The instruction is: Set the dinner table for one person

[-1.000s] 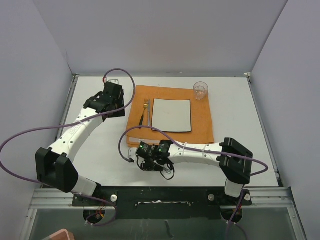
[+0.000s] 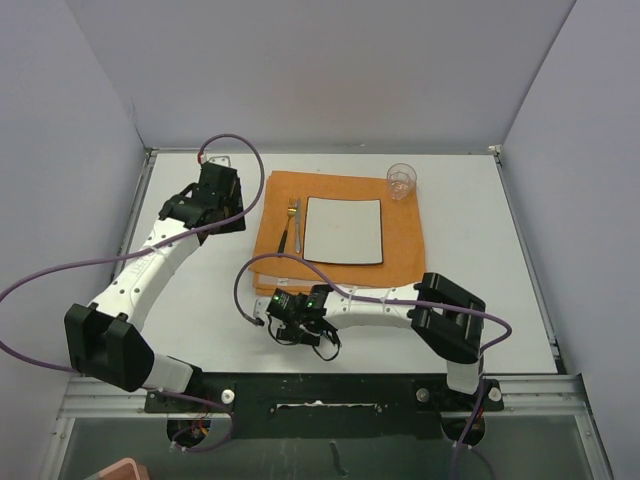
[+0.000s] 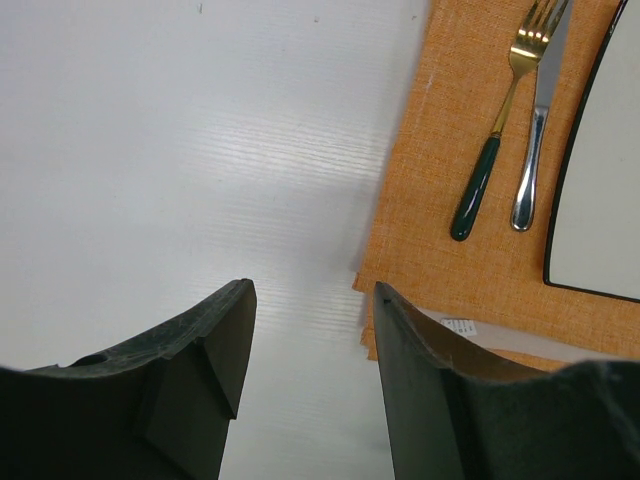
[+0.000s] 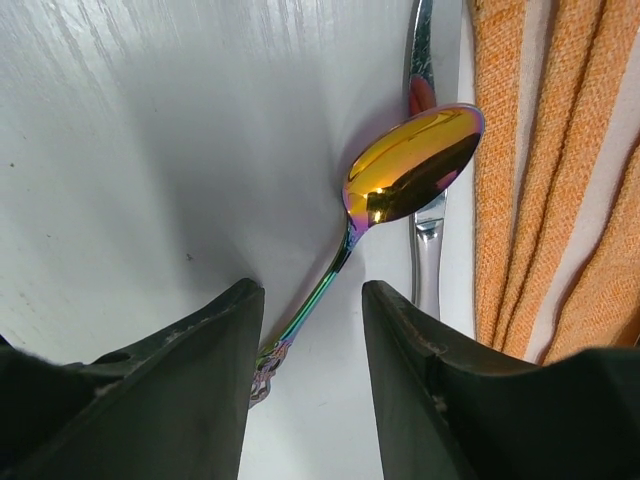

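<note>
A rainbow-tinted spoon (image 4: 412, 168) lies on the white table, its bowl resting across a silver knife (image 4: 428, 255). My right gripper is above the spoon's handle, fingers parted, with the handle visible in the gap; I cannot tell that they touch. On the orange placemat (image 2: 405, 235) are a square white plate (image 2: 343, 232), and to its left a dark-handled fork (image 3: 478, 190) and another knife (image 3: 533, 165). At the back right of the mat stands a clear glass (image 2: 401, 180). Left of the mat, my left gripper hangs open and empty over bare table.
The mat's front edge shows folded layers (image 4: 500, 150) close to the knife under the spoon. Loose purple cables (image 2: 100, 262) loop over both arms. Bare table lies right of the mat and at the far left. A pinkish container (image 2: 122, 470) shows at the bottom edge.
My right arm has shifted a little to the left along the front of the table. The left arm has drifted slightly left. Plate, glass, fork and knife on the mat have stayed put.
</note>
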